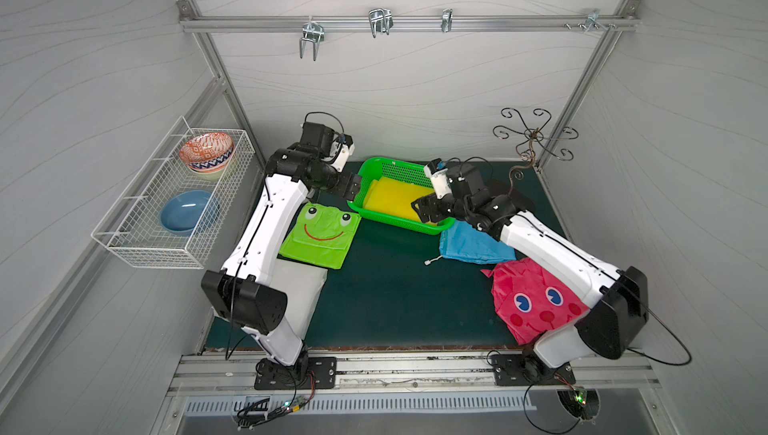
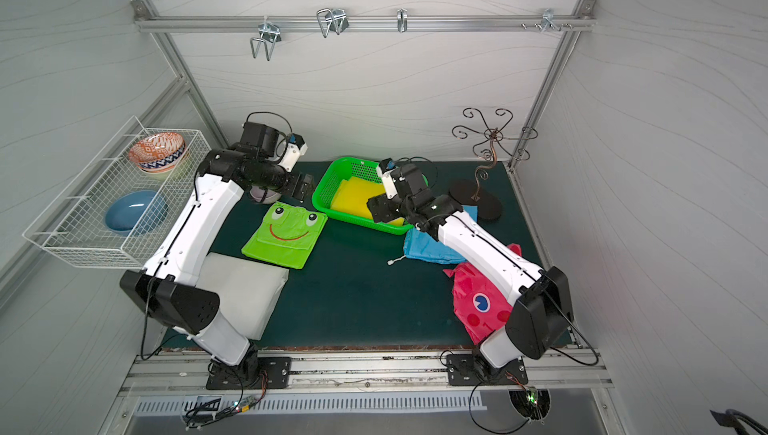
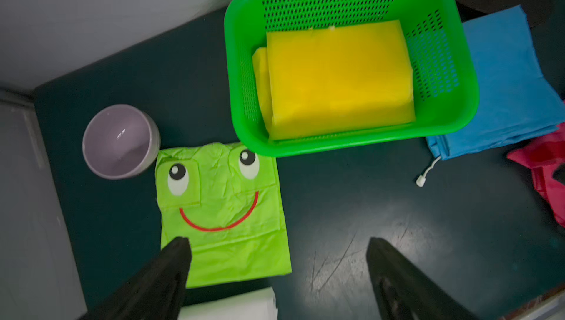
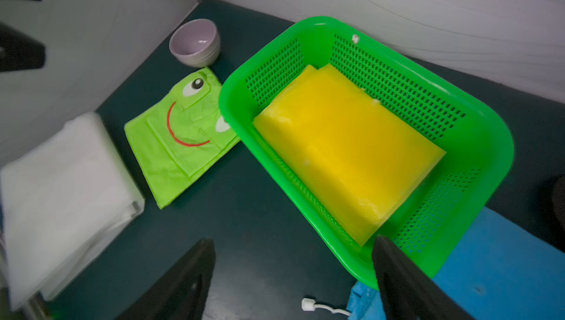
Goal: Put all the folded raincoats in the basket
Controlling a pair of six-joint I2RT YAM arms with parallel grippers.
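Note:
The folded yellow raincoat lies inside the green perforated basket at the back middle, also seen in the right wrist view as a yellow bundle (image 4: 347, 149). My left gripper (image 1: 345, 186) hangs raised above the left rim of the basket, open, with nothing between its fingers. My right gripper (image 1: 429, 209) is raised over the basket's right front, its fingers apart in the right wrist view, with nothing between them.
Green frog cloth (image 3: 220, 231), purple bowl (image 3: 120, 137), white folded cloth (image 4: 64, 196), blue bag (image 3: 500, 84) and pink cloth (image 1: 532, 299) surround the basket. A wire shelf with bowls hangs at left; a metal stand is at back right. Centre front is clear.

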